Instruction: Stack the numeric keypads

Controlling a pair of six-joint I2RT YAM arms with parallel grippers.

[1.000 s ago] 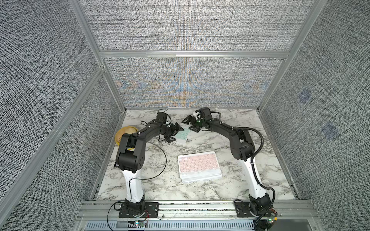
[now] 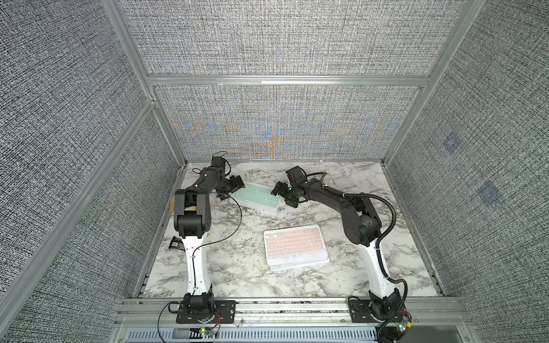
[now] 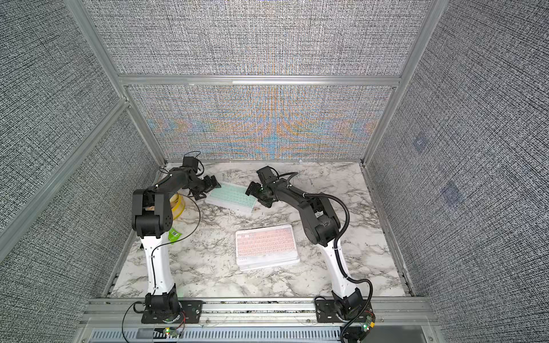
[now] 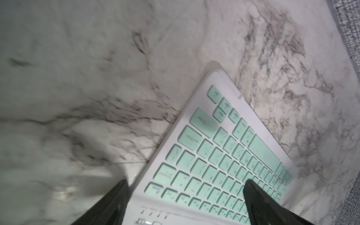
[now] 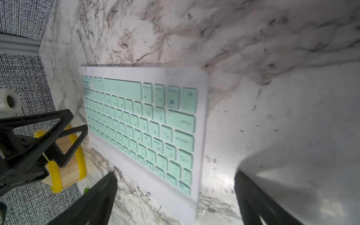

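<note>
A white keypad with mint-green keys (image 2: 255, 195) lies at an angle near the back of the table. At its left end my left gripper (image 2: 235, 186) stands open; in the left wrist view its two fingers (image 4: 112, 204) are well apart with the keypad's corner between and below them. My right gripper (image 2: 283, 194), also open, is at the keypad's right end, whose edge shows between its spread fingers. Closer to the front, a white keypad with pink keys (image 2: 295, 242) sits flat; its thick white side suggests a stack, though the layers are hard to tell.
A yellow-rimmed round container (image 3: 177, 205) and a green packet (image 3: 174, 234) lie at the left, partly behind the left arm. A small black item (image 2: 176, 243) rests near the left edge. Marble table to the right of the pink-keyed keypad is clear.
My left gripper has moved back and left, uncovering more of the mint keypad. The right gripper has shifted slightly left and forward. The pink-keyed keypad has stayed put.
</note>
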